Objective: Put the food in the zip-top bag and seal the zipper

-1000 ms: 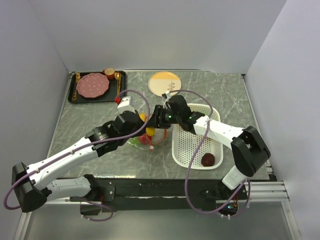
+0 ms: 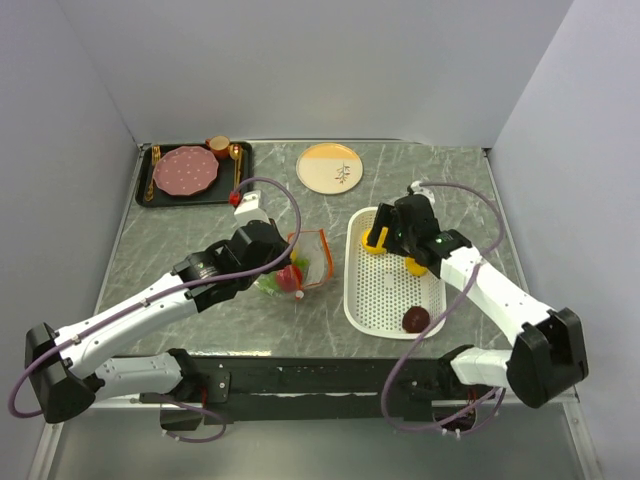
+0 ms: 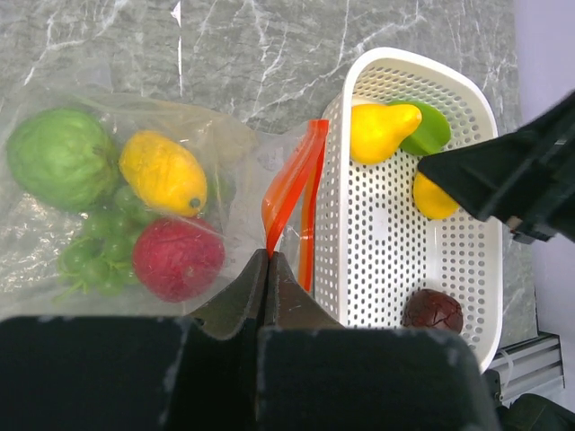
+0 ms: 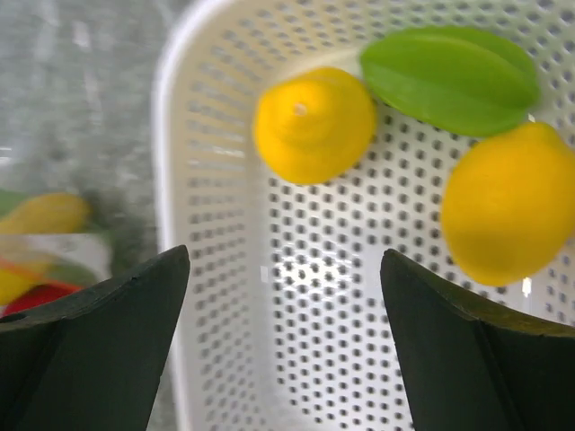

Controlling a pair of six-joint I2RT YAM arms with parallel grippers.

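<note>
The clear zip bag holds a green fruit, yellow mango, green grapes and red fruit. My left gripper is shut at its orange zipper. My right gripper stands open above the white basket, which holds yellow fruits, a green item and a dark brown round food.
A black tray with pink plate, cutlery and cup sits back left; a cream plate is at the back. Grey walls border the counter.
My right gripper has moved right from beside the bag to over the basket; a yellow fruit seen between the grippers earlier is no longer there. The left arm has barely moved.
</note>
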